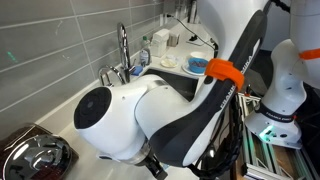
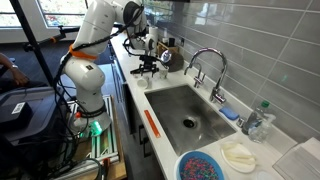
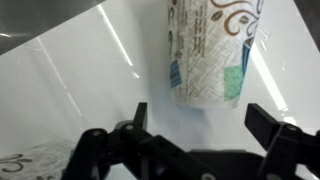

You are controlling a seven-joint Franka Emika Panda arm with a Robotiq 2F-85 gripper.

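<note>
A patterned cup-like object (image 3: 207,60) with brown swirls and blue and green patches is in the upper middle of the wrist view. My gripper is open. Its left fingertip (image 3: 136,116) and right fingertip (image 3: 262,122) stand wide apart, just short of the object's near end, with only the pale surface between them. A second object with a similar brown pattern (image 3: 35,160) is cut off at the lower left. In exterior view 1 the arm's white shell (image 1: 135,120) hides the gripper.
The sink (image 2: 190,120) lies along the counter, with a tall faucet (image 2: 213,65) behind it. A blue bowl (image 2: 200,167) stands at the near end, near a soap bottle (image 2: 257,118). A round dark metal object (image 1: 38,155) sits by the wall.
</note>
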